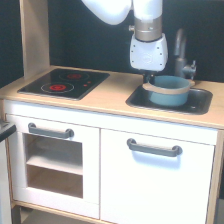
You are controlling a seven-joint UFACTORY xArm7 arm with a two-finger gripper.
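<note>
A blue-green pot (170, 96) with a tan rim is at the sink (199, 103), its lower part within the basin's outline. Whether its base touches the sink floor I cannot tell. From above, my white gripper (149, 77) reaches down to the pot's left side, its dark fingertips at the rim or handle there. It appears shut on that side of the pot, though the contact is small and partly hidden.
Behind the pot rises a dark grey faucet (180, 52), close to its right side. A black stovetop (64, 83) with red-ringed burners lies bare on the left. Cabinet doors (155, 180) and an open-looking shelf are below the counter.
</note>
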